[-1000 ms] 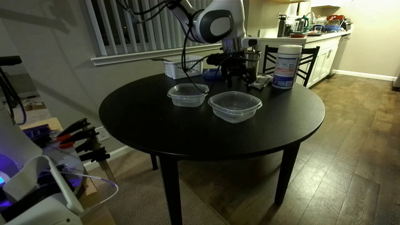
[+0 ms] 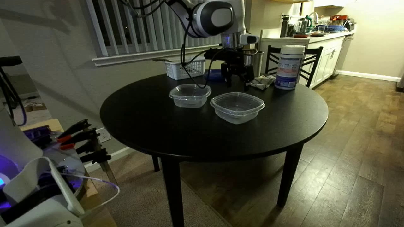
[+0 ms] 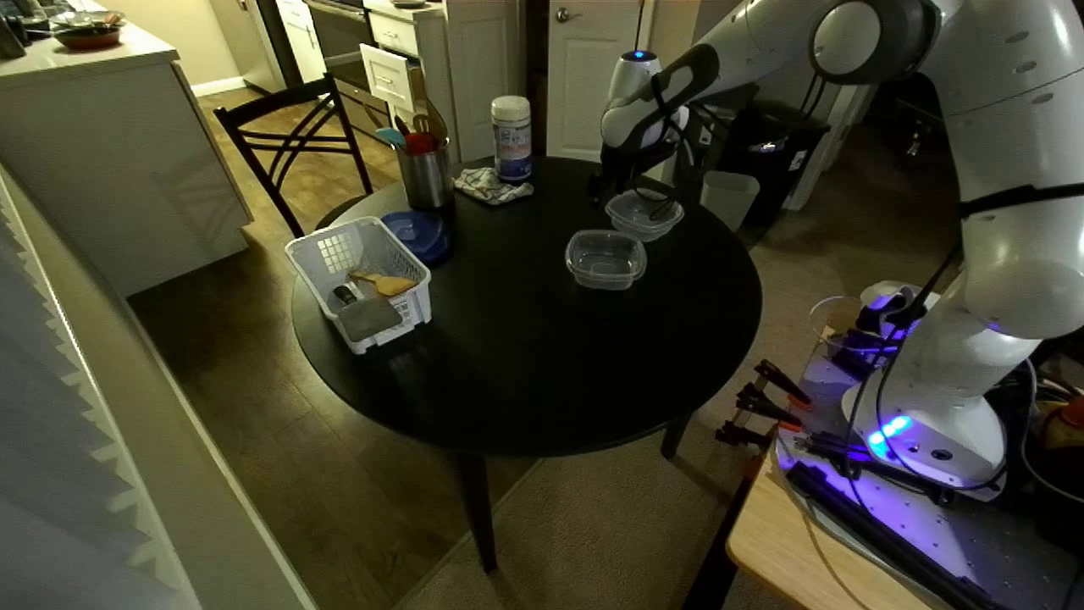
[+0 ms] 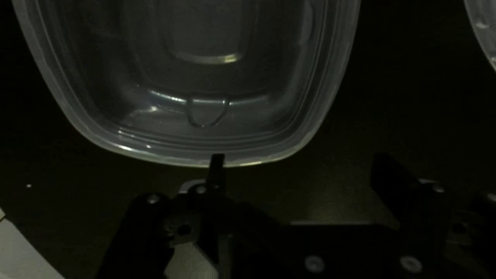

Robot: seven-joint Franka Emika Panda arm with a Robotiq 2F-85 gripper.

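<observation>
Two clear, empty plastic containers rest on the black round table. In exterior view 1, the squarish container is at the right and the smaller container is at the left. My gripper hangs above the table behind the right container, fingers pointing down. Seen from the wrist, the gripper is open, its fingers wide apart with only dark tabletop between them. The left finger overlaps the near rim of a container in the image; whether they touch I cannot tell. Another container's edge shows at upper right.
A white basket with utensils, a blue lid, a metal utensil holder, a cloth and a wipes canister stand around the table's far side. The tabletop is clear across its near part in exterior view 1.
In exterior view 1, my gripper has moved slightly left and up. Both containers lie where they were.
</observation>
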